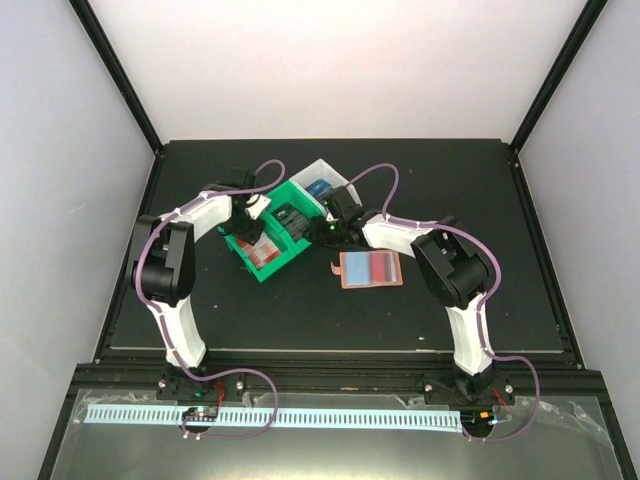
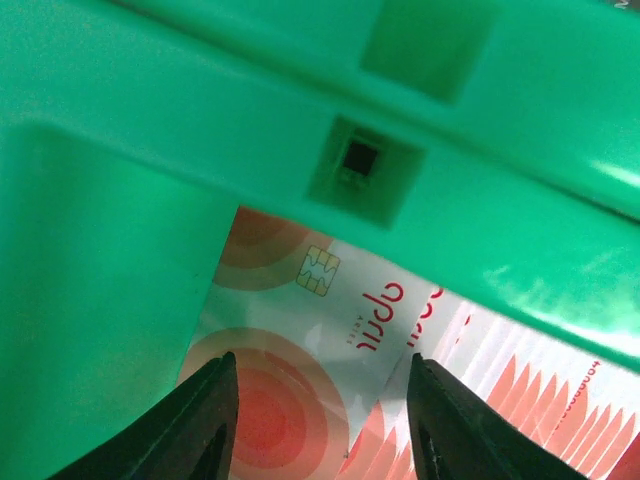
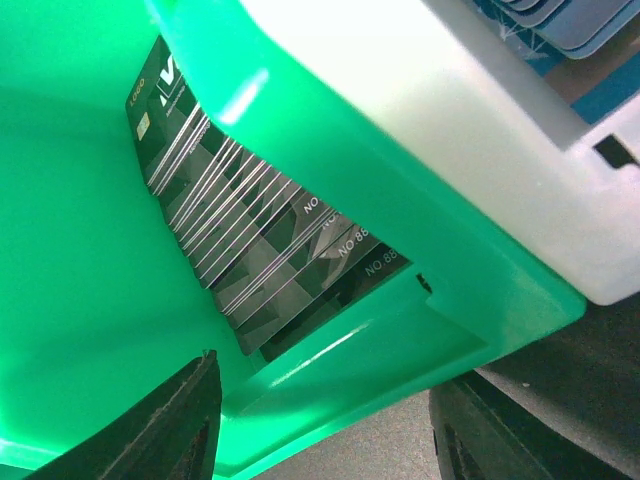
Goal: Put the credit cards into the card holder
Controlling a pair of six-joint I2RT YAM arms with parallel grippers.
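Observation:
A salmon-coloured card holder [image 1: 402, 282] lies open on the table with a blue and a red card face showing in it. Red and white cards [image 2: 300, 400] lie in one compartment of the green bin [image 2: 90, 290]. Over them stands my left gripper, open, nothing between its fingers. Black cards [image 3: 290, 250] overlap in another compartment. My right gripper is at that compartment's outer wall, fingers apart, one on each side of the green rim; whether they touch it I cannot tell.
Behind the green bin stands a white bin [image 1: 325, 175] holding blue cards [image 3: 590, 30]. Bare black table [image 1: 300, 320] spreads in front of the bins and around the holder. Both arms reach in close to the green bin from opposite sides.

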